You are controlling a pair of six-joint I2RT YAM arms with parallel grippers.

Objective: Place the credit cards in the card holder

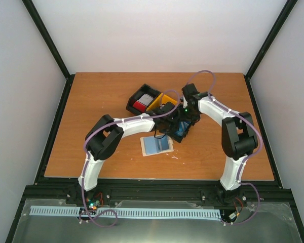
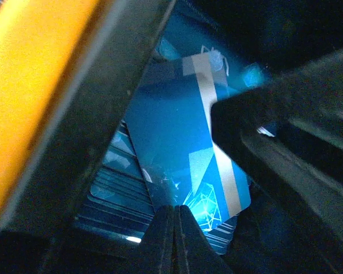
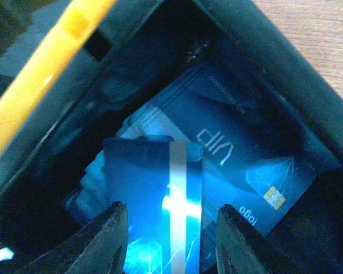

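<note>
Several blue credit cards lie in a black box; on top is one with a pale stripe (image 2: 177,131), seen in the left wrist view. My left gripper is shut with nothing between its fingers, its tips by the lower end of that card. In the right wrist view, the striped card (image 3: 143,188) shows between the parted fingers of my right gripper, which is open inside the box. Below the boxes in the top view lies the card holder (image 1: 151,146), a pale blue piece flat on the table.
A yellow box (image 1: 167,99) adjoins the black box (image 3: 268,45), whose walls stand close around both grippers. Another black box (image 1: 133,96) with red and white cards sits farther left. Table space is free on both sides.
</note>
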